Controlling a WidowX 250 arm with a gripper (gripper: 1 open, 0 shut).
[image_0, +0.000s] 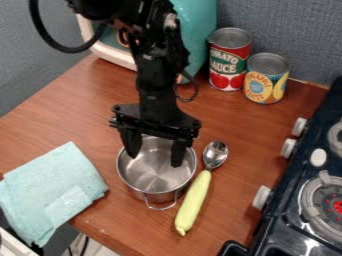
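Observation:
My black gripper (155, 140) points down over a steel pot (156, 180) on the wooden counter, its fingertips inside or just above the pot's rear part. The fingers are dark and spread wide apart, with nothing between them. Right of the pot lie a metal spoon (215, 154) and a pale yellow, corn-like object (193, 203).
A light blue towel (54, 190) lies at the left. A red sauce can (229, 62) and a yellow can (265, 82) stand at the back. A black stove (305, 205) fills the right side. Bare counter (80, 120) shows at the upper left.

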